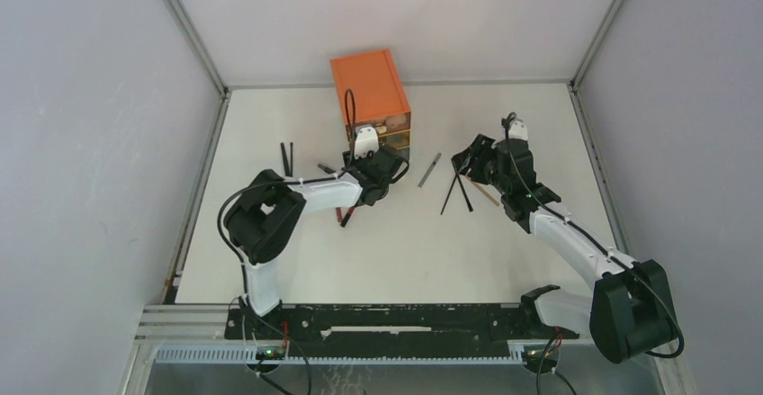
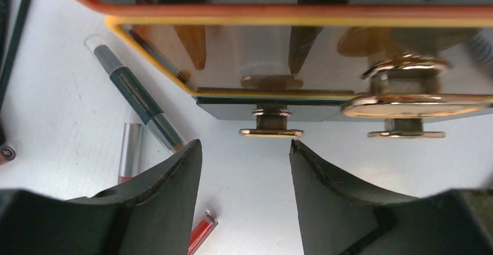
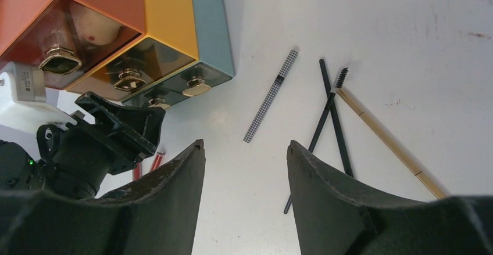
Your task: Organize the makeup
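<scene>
An orange-topped drawer box (image 1: 370,80) with orange, yellow and teal drawers stands at the back. My left gripper is at its front, fingers apart just before a lower gold knob (image 2: 271,132), nothing clearly between them. A green crayon-like pen (image 2: 131,92) and red lip tubes (image 2: 200,233) lie near it. My right gripper hangs open over the right side, above a patterned pencil (image 3: 270,95), black sticks (image 3: 340,147) including a spoolie brush, and a tan pencil (image 3: 401,153).
Dark pencils (image 1: 284,159) lie left of the box. The front middle of the white table (image 1: 405,260) and its back right are clear.
</scene>
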